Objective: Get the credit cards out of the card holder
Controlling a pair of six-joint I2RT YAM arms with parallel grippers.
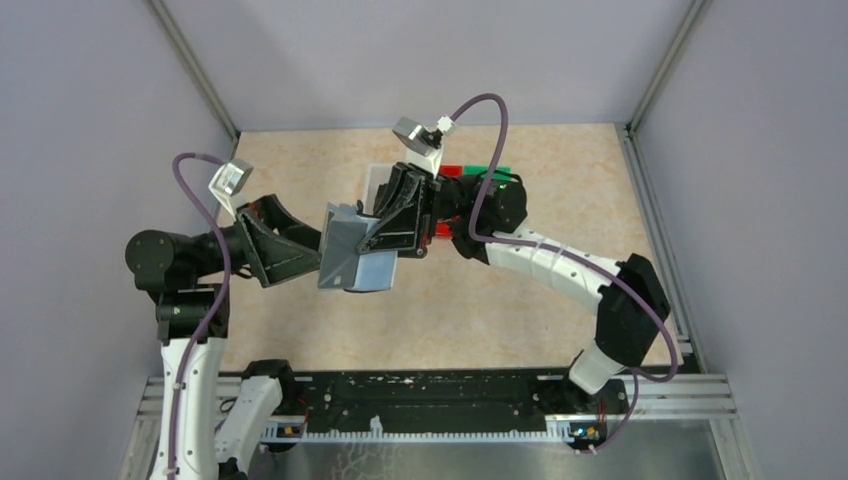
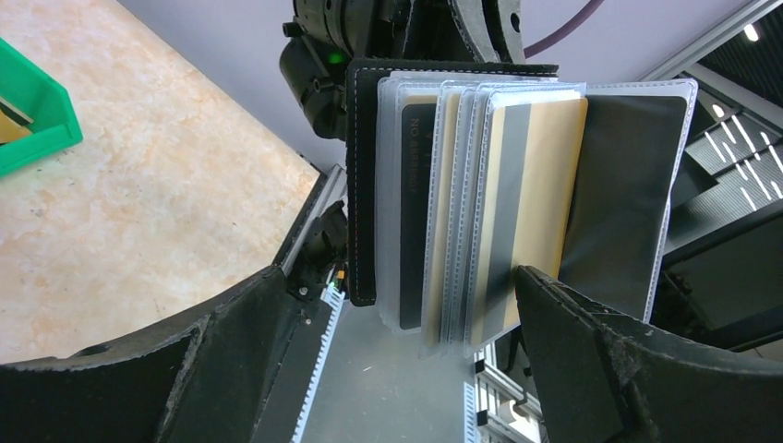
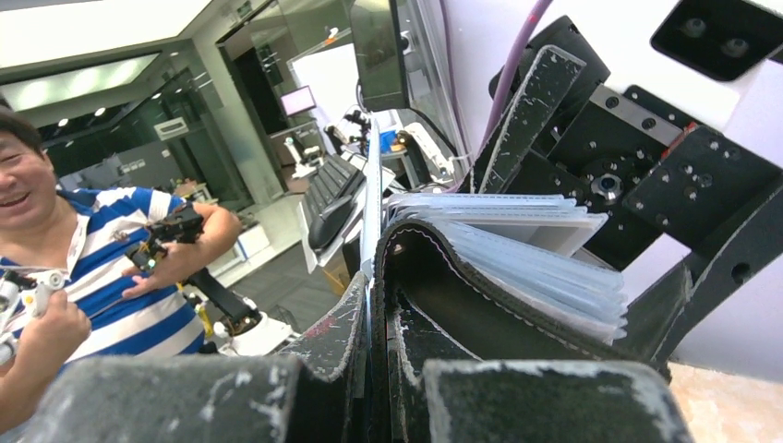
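Note:
The card holder (image 1: 355, 262) is held up in the air, its dark cover bent open with clear sleeves fanned out. My right gripper is shut on it at the cover. In the left wrist view, stacked sleeves with cards (image 2: 526, 185) face me, one dark card (image 2: 413, 203) and several beige ones. My left gripper stands open at the lower part of the holder, its right finger at the sleeve stack's edge, its left finger apart from it.
Red (image 1: 450, 171) and green (image 1: 486, 172) containers and a white tray (image 1: 376, 180) sit at the back, partly hidden by the right arm. The front of the table is clear. A person (image 3: 111, 258) is visible beyond the table.

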